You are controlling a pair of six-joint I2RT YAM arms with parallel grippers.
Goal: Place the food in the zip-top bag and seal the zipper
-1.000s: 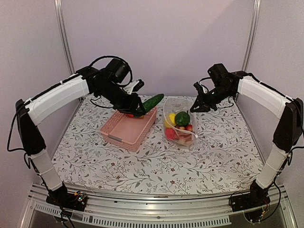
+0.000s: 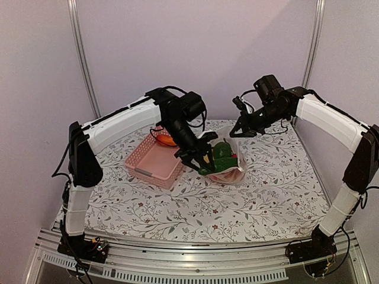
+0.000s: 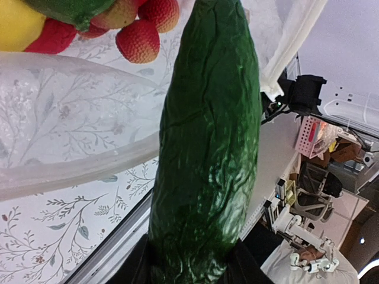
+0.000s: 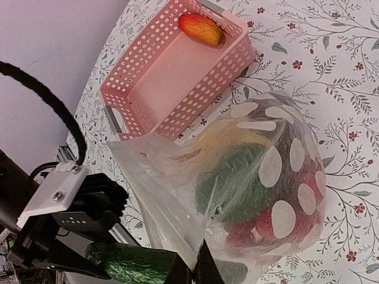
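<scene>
A long dark-green cucumber [image 3: 207, 142] is held by its lower end in my left gripper, which is shut on it. In the top view this gripper [image 2: 198, 160] hovers over the left side of the bag mouth, the cucumber [image 2: 222, 164] lying across the opening. The clear zip top bag [image 4: 296, 171] holds a green round food [image 4: 234, 180], yellow food and red fruit [image 3: 139, 41]. My right gripper is shut on the rim of the bag, pulling it up. How deep the cucumber's tip reaches is hard to see.
A pink perforated basket [image 2: 155, 160] stands left of the bag, with one orange-red food [image 4: 201, 28] in its far end. The left arm reaches over the basket. The patterned tabletop [image 2: 177, 213] in front is clear.
My left gripper has carried the cucumber rightward from above the basket to the bag mouth, and the cucumber has swung lower. The right gripper has moved slightly left, still on the bag.
</scene>
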